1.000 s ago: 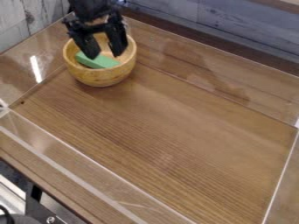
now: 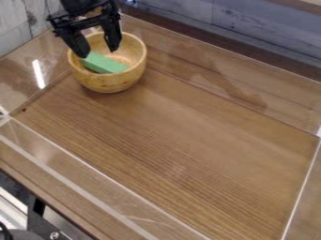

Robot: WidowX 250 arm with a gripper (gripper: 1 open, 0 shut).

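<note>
A round tan bowl (image 2: 123, 82) sits on the wooden table at the upper left, with a green block (image 2: 100, 63) lying inside it. My gripper (image 2: 94, 47) is open over the bowl's left part, its dark fingers spread above and around the back of the green block. Part of the bowl's back is hidden behind the gripper.
The wooden table (image 2: 189, 159) is clear across the middle, right and front. A pale grey-blue wall runs along the back, with another at the left edge. Dark cables show at the bottom left corner.
My gripper has moved left over the bowl, and slightly up in the view, since one second ago. The bowl and green block look nearly unmoved.
</note>
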